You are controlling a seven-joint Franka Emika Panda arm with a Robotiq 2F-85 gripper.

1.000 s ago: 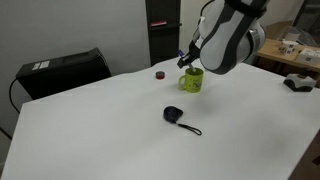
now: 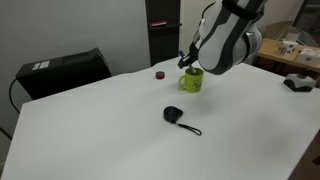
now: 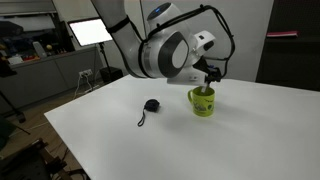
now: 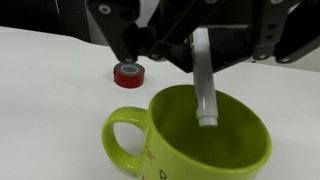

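A light-green mug [image 4: 215,135] stands upright on the white table, its handle towards the left in the wrist view. My gripper is shut on a white marker [image 4: 204,85], which points down over the mug's opening. In the wrist view the marker's lower end shows against the mug's inner wall, apart from the bottom as far as can be seen. From outside, my gripper [image 3: 207,80] is just above the mug [image 3: 202,103]; the arm partly covers the fingers.
A red tape roll [image 4: 129,75] lies behind the mug. A black round object with a strap [image 2: 173,114] lies nearer the front. A black case [image 2: 62,73] stands at the table's back left. The table's left and front areas are clear.
The arm and gripper have shifted slightly over the mug, the marker staying in hold. The mug, tape roll and black object have not moved.
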